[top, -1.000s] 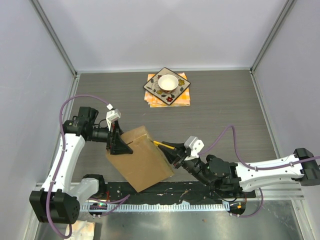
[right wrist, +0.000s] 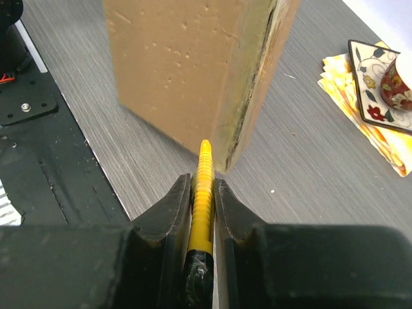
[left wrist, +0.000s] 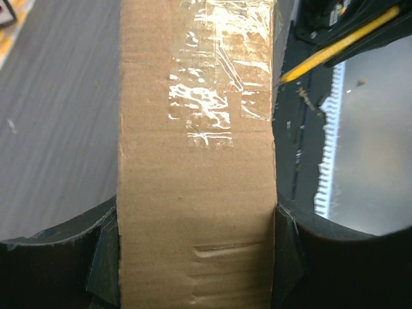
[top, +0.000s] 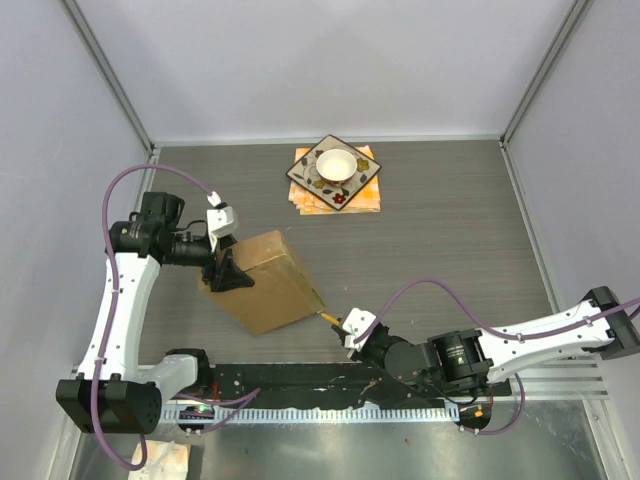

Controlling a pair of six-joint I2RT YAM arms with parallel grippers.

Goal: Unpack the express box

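Observation:
A cardboard box (top: 262, 290) with clear tape along its narrow side stands tilted at the left front of the table. My left gripper (top: 222, 268) is shut on it; in the left wrist view the taped cardboard (left wrist: 196, 167) fills the space between the fingers. My right gripper (top: 343, 328) is shut on a yellow, black-handled cutter (right wrist: 202, 212), its tip beside the box's lower right edge. In the right wrist view a slit or dark seam runs along the tape on that edge; whether it is cut through I cannot tell.
A patterned square plate (top: 308, 172) with a bowl (top: 336, 163) sits on a folded orange checked cloth (top: 365, 202) at the back middle. The table (top: 450, 220) is clear on the right. A dark strip with white edging runs along the front edge.
My left gripper and the box have moved left and slightly up in the top view. My right gripper with the cutter has moved down toward the front edge.

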